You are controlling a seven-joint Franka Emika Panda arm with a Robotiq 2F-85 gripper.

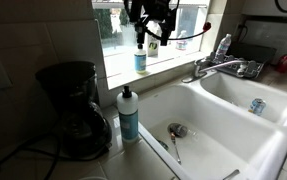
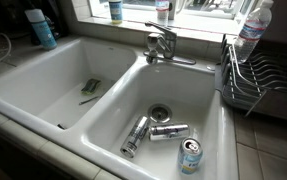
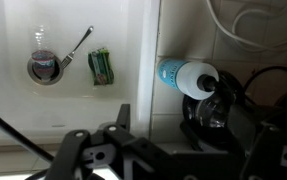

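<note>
My gripper (image 1: 153, 38) hangs high in front of the window in exterior view 1, above the counter and the sink's near edge. Its black fingers show wide apart along the bottom of the wrist view, and nothing is between them. Below it on the counter stands a white and blue bottle (image 1: 128, 116) with a dark cap, upright and apart from the gripper. From above, that bottle (image 3: 181, 74) lies between the sink edge and the coffee maker (image 3: 211, 118). A green packet or sponge (image 3: 101, 67) and a spoon-like utensil (image 3: 77, 45) rest in the basin.
A clear bottle-like object (image 3: 45, 65) appears over the drain. Several cans, one being an upright can (image 2: 190, 156), occupy the other basin. The faucet (image 2: 163, 42) rises behind the sink, beside a dish rack (image 2: 253, 78). Bottles line the windowsill; much of the near basin is bare.
</note>
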